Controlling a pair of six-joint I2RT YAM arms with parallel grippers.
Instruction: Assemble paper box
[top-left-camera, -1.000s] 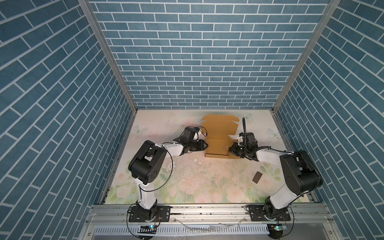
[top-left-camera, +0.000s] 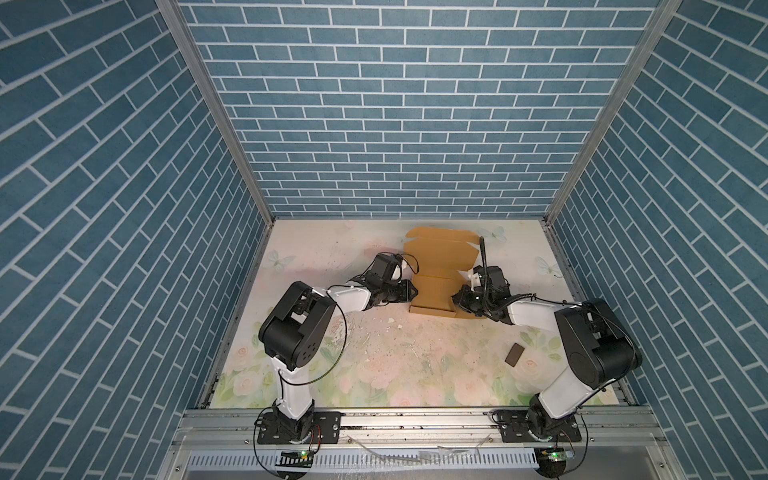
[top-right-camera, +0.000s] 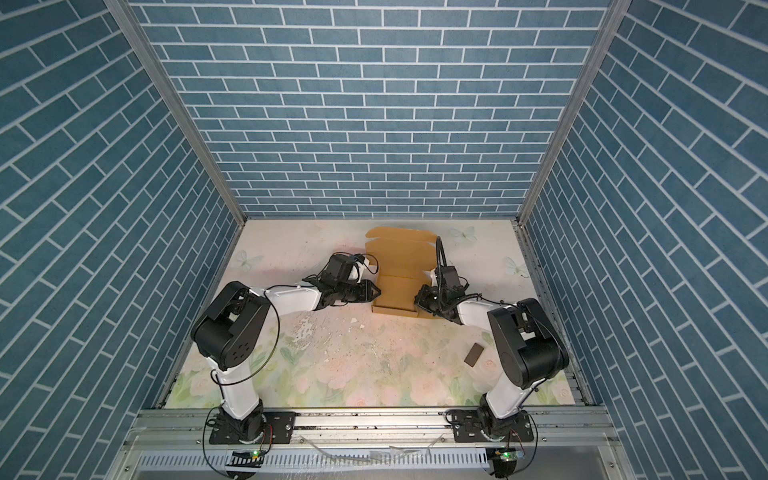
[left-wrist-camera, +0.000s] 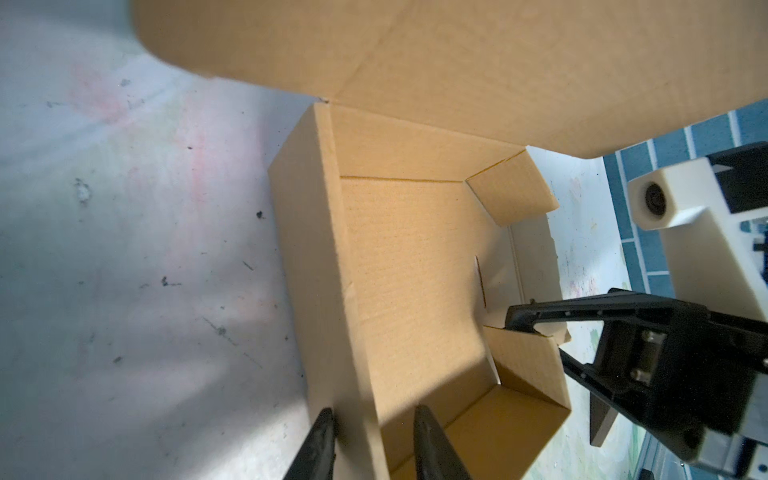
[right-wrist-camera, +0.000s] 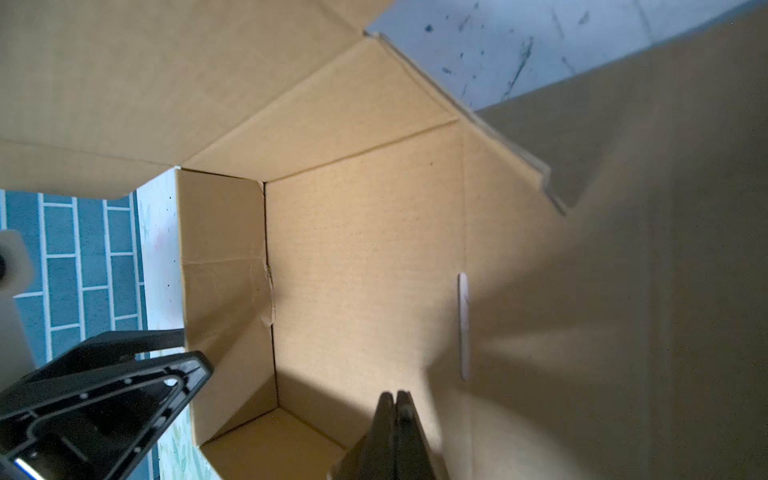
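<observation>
A brown cardboard box (top-left-camera: 437, 289) stands mid-table with its lid (top-left-camera: 440, 254) raised at the back. Its left wall (left-wrist-camera: 320, 256) is upright, and my left gripper is shut on that wall, with one finger on each side. On the right the side panel (right-wrist-camera: 592, 320) lies folded outward, a narrow slot (right-wrist-camera: 464, 328) along its crease. Small corner flaps (left-wrist-camera: 512, 188) (left-wrist-camera: 528, 360) stand at the back right and front right. My right gripper is shut beside the front corner flap, nothing showing between its fingertips; their contact with the flap is hard to tell.
A small dark block (top-left-camera: 514, 354) lies at the front right of the table. Paper scraps (top-left-camera: 394, 323) are scattered left of centre. The table's front middle is otherwise clear.
My right gripper has shifted slightly left, further over the box's right side. The lid has moved a little to the right. The left gripper has barely moved.
</observation>
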